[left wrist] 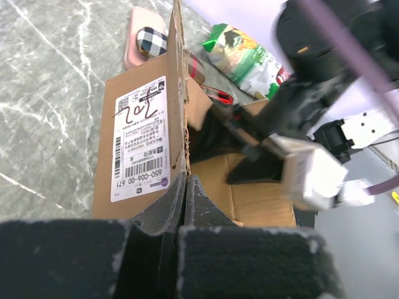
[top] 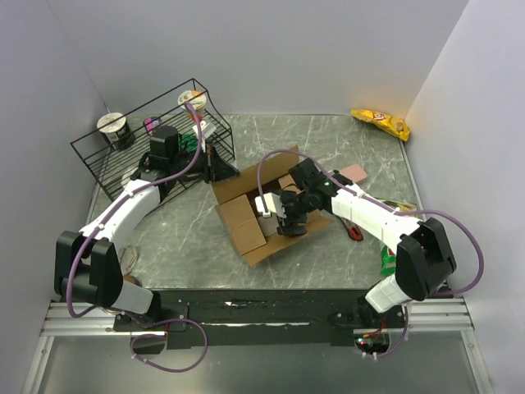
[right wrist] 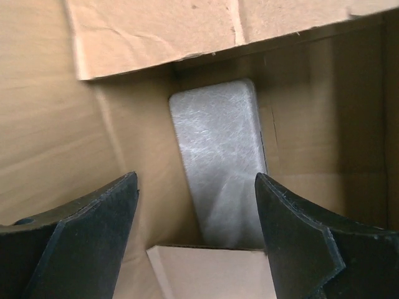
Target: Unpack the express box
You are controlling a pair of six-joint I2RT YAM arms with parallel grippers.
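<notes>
The open cardboard box stands mid-table, flaps out, a shipping label on the flap in the left wrist view. My left gripper is shut at that upright flap's edge; whether cardboard is between its fingers is hard to tell. My right gripper is over the box's opening, fingers apart, nothing seen held. Below it a flat grey slab-like item lies on the box floor, with a small flap near the fingertips.
A wire rack with containers is at left. A yellow bag, pink item, red cutter and green bag lie at right. The front-left table is mostly clear.
</notes>
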